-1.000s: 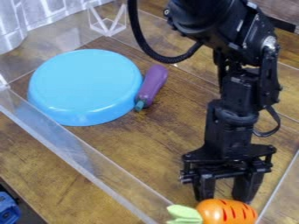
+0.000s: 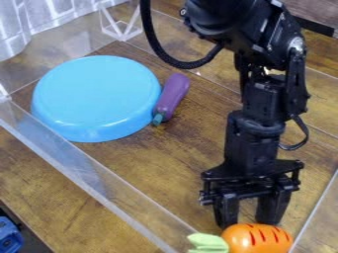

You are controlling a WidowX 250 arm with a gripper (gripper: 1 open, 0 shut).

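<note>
My black gripper (image 2: 248, 210) hangs low at the bottom right, its fingertips just above an orange toy carrot (image 2: 254, 239) with a pale green top, which lies against the front edge. The fingers appear spread; whether they touch the carrot is hard to tell.
A blue round lid or plate (image 2: 93, 101) lies at the upper left, with a purple toy eggplant (image 2: 171, 99) beside it. Clear walls border the wooden floor (image 2: 158, 168), whose middle is free. A blue object (image 2: 7, 237) shows at the lower left corner.
The arm and gripper have shifted very slightly left and up. The carrot and other objects look unmoved.
</note>
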